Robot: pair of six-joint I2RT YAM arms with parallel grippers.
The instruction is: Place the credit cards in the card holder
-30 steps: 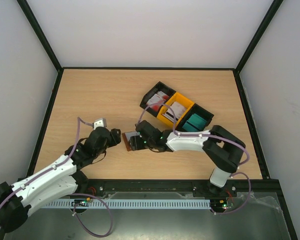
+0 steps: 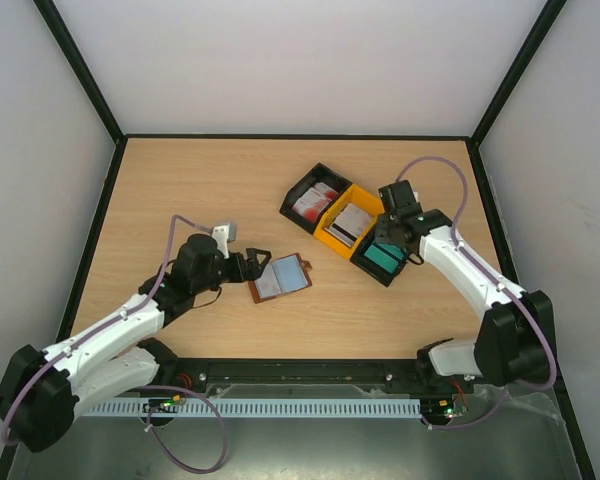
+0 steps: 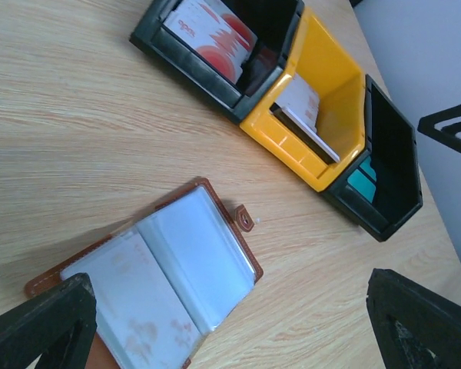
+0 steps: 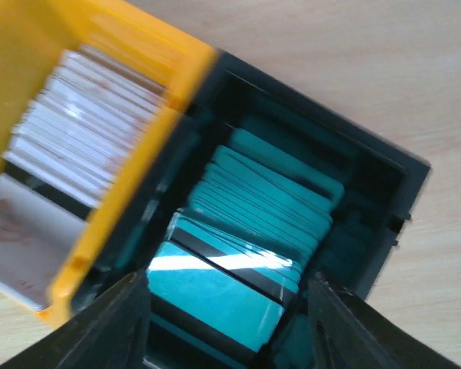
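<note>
The brown card holder (image 3: 250,257) lies spread on the table, its clear sleeves showing a whitish card on one side and a pale blue-white surface on the other. My left gripper stands open above it, nothing between its fingers. Teal cards (image 4: 227,280) lean in a black bin (image 4: 323,108). Over that bin hangs my right gripper, its fingers apart around the nearest teal card's sides; no grip on the card shows. White cards (image 4: 92,115) stand in the yellow bin (image 4: 200,58), and red-and-white cards (image 2: 314,202) in the other black bin (image 2: 292,197).
The three bins form a diagonal row right of the holder. A small brown strap (image 3: 243,218) sticks out from the holder's edge. The table (image 2: 200,180) is bare at the back left and along the front.
From over the card holder, my right arm has swung right, past the yellow bin, to the teal cards' bin. The left gripper has shifted slightly right, toward the holder.
</note>
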